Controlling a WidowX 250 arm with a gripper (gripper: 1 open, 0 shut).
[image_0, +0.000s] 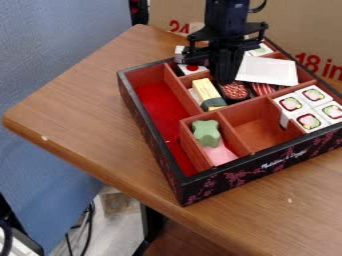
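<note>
A black floral bento box (267, 165) holds toy sushi in red and orange compartments: a yellow-topped piece (205, 90), a dark red patterned piece (235, 89), white rolls (315, 105), a green piece (206, 133), a pink piece (219, 155) and a white card-like piece (267, 72). My black gripper (221, 66) hangs over the back middle of the box, fingers pointing down, above the dark red piece; whether its fingers are open or shut is unclear.
The box sits on a wooden table (80, 120), whose left part is bare. A cardboard box (307, 30) stands behind. The table's edge drops off at the left and front.
</note>
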